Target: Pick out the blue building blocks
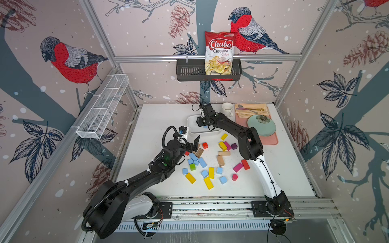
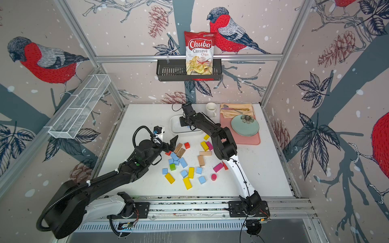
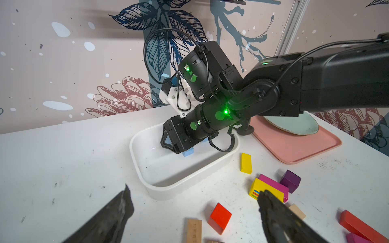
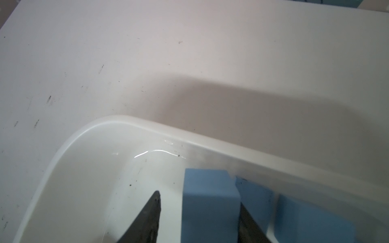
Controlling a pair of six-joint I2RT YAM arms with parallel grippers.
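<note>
Inside the white container (image 4: 141, 178), a blue block (image 4: 209, 210) stands between the spread fingers of my right gripper. There is a clear gap at its left side; the right finger is close to it or touching. Two more blue blocks are visible beside it, one narrow (image 4: 255, 200) and one wider (image 4: 310, 222). My left gripper is open and empty, above the table. Several blue blocks lie on the table, among them a long one (image 1: 202, 162) and a cube (image 1: 223, 179); the left arm may hide others.
Yellow (image 1: 208, 183), red (image 1: 205, 145), green (image 1: 192, 166), wooden (image 1: 220, 160) and magenta (image 1: 237, 167) blocks are mixed in on the table. A mug (image 1: 227, 108) and a pink tray (image 1: 270, 140) with a plate (image 1: 261, 125) stand behind. The table's left side is clear.
</note>
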